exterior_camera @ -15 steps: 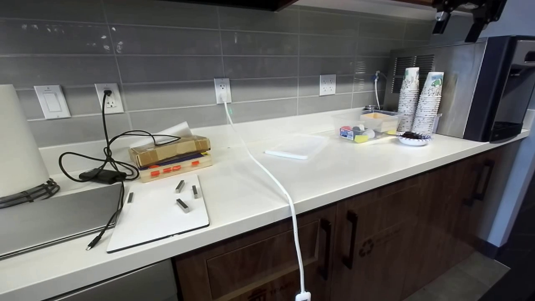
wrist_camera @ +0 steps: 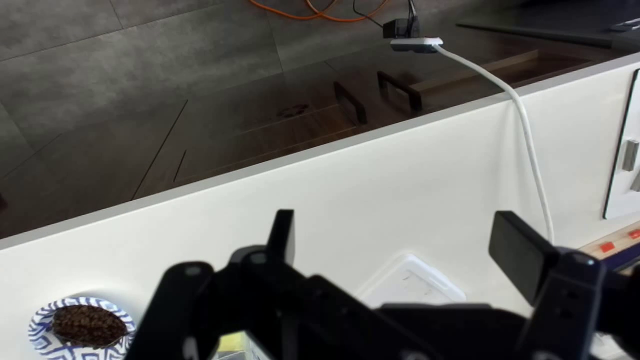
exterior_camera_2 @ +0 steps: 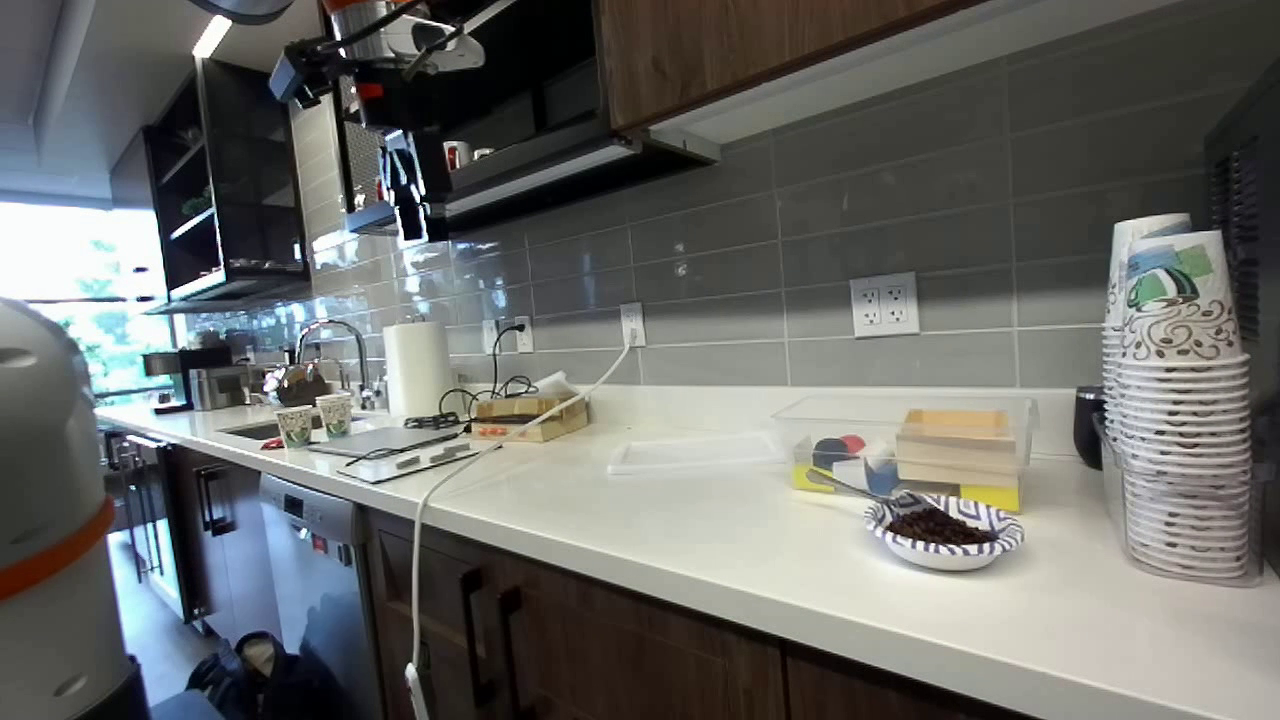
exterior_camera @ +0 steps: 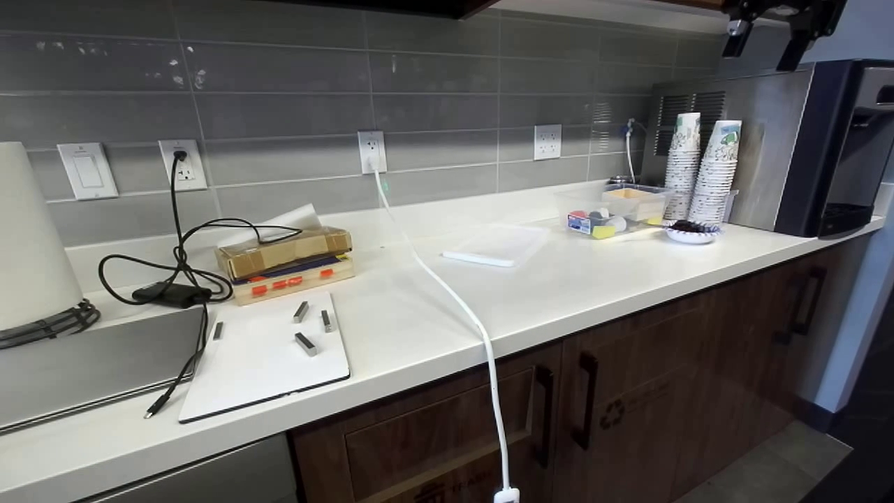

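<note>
My gripper is open, its two black fingers wide apart with nothing between them in the wrist view. High above the counter, the gripper [exterior_camera: 764,52] shows at the top right of exterior view 1. A patterned paper bowl [exterior_camera_2: 948,554] of dark brown bits, with a fork [exterior_camera_2: 854,488] leaning on its rim, sits on the white counter. Behind it stands a clear bin [exterior_camera_2: 1020,450] holding several coloured items. A flat translucent lid [exterior_camera_2: 690,452] lies to the bin's left. Small metal blocks [exterior_camera: 305,344] rest on a white board [exterior_camera: 260,381].
Tall stacks of paper cups [exterior_camera: 716,172] stand by the steel machine [exterior_camera: 767,142]. A white cord [exterior_camera: 457,297] crosses the counter and hangs over its front edge. Boxes [exterior_camera: 289,256] and a black cable [exterior_camera: 179,243] lie at the left. Counter around the lid is clear.
</note>
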